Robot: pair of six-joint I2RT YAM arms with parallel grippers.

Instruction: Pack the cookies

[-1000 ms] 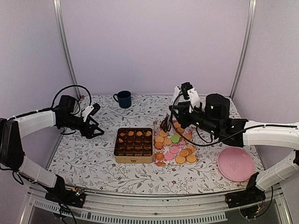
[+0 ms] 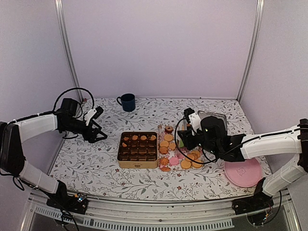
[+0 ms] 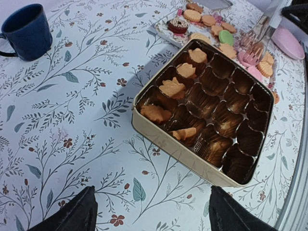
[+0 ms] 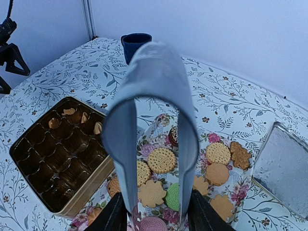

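Note:
A cookie box [image 2: 137, 162] with a brown compartment insert sits mid-table, several leaf-shaped cookies in some compartments. Right of it, a floral tray lies covered in assorted cookies, among them a green cookie [image 4: 173, 197] and a pink cookie [image 4: 153, 225]. My right gripper [image 2: 185, 139] is low over that tray, open around a clear tong-like tool [image 4: 154, 82], whose lower ends are over the cookies near the pink one; whether they touch any is unclear. My left gripper is open and empty, left of the box.
A dark blue mug [image 2: 128, 102] stands at the back. A metal tray [image 4: 281, 166] lies behind the cookies on the right, and a pink plate [image 2: 242, 171] at the front right. The table left of the box is clear.
My right arm has descended toward the cookie tray and shifted slightly forward with the clear tool. The left arm and box look unchanged.

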